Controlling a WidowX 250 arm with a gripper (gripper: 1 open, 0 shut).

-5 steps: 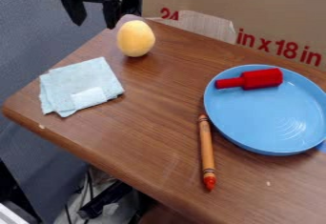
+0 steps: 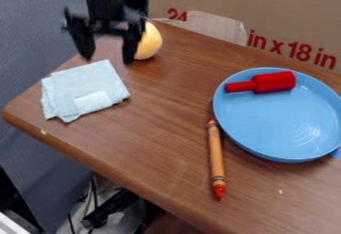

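The dark gripper is at the top left, blurred, its fingers apart and pointing down above a folded light-blue cloth on the wooden table. Nothing shows between the fingers. A yellow round object sits just behind the gripper, partly hidden by it.
A blue plate holding a red cylindrical object with a handle is at the right. An orange crayon lies beside it. A cardboard box stands behind. The table's centre is clear; its left edge borders a drop.
The gripper has moved down from the top edge toward the cloth and now partly covers the yellow object. The objects on the table look unmoved.
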